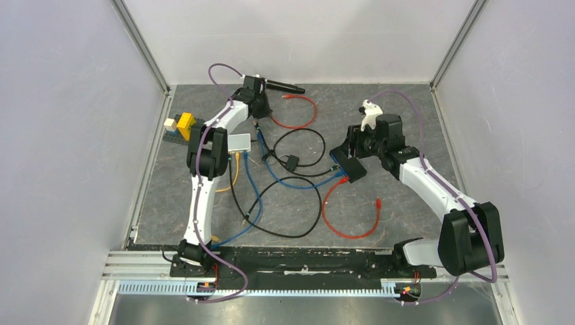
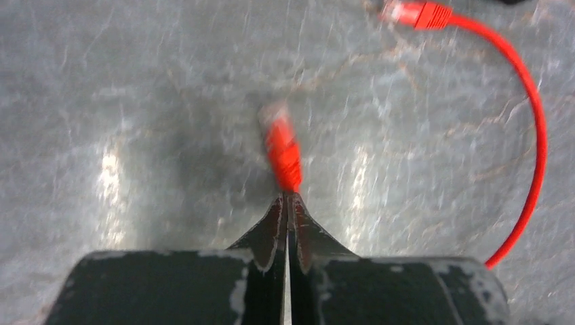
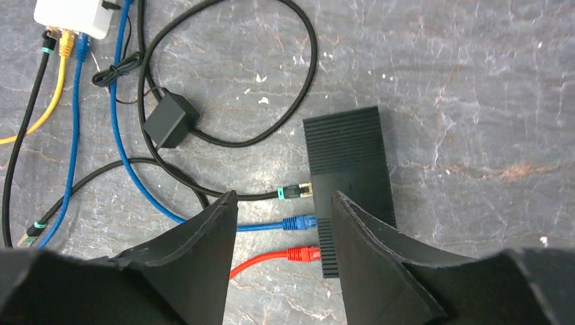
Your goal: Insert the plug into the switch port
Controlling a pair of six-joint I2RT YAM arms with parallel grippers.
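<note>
In the left wrist view a red plug [image 2: 285,152] is at the fingertips of my left gripper, which is shut; whether it is pinched there is hard to tell, as it is blurred. The cable's other red plug [image 2: 427,15] lies at the top right. My right gripper stands open above the black switch [image 3: 349,156], which has black, blue and red cables at its left side. A white box [image 1: 239,142] with black, yellow and blue cables lies left of centre in the top view.
Coiled black cables and a small black block [image 3: 169,122] lie mid-table. A black bar [image 1: 285,87] lies at the back; yellow and cream blocks [image 1: 186,124] are at the left. The table's right back is fairly clear.
</note>
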